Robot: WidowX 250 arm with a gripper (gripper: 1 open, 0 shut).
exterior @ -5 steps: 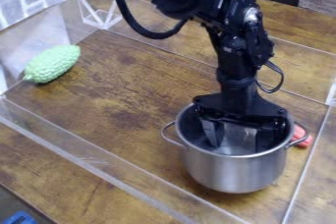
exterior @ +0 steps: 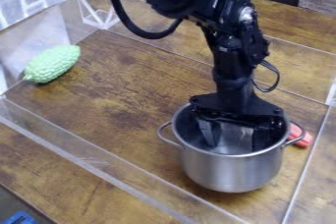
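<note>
A steel pot point(exterior: 230, 169) with two side handles stands at the lower right of the camera view. My black gripper point(exterior: 234, 130) reaches down into its mouth from above, its fingers inside the pot and partly hidden by the rim. The gripper is open, and I cannot make out anything held between the fingers.
A pale green, bumpy vegetable-like object point(exterior: 53, 63) lies at the left. A small red object point(exterior: 301, 138) is partly hidden behind the pot's right side. Clear plastic walls edge the wooden surface point(exterior: 125, 95), whose middle-left is bare. A blue item sits at the bottom left corner.
My arm and gripper have shifted very slightly over the last second, staying in the pot's mouth. The pot has shifted slightly to the left with them; the other objects have not visibly moved.
</note>
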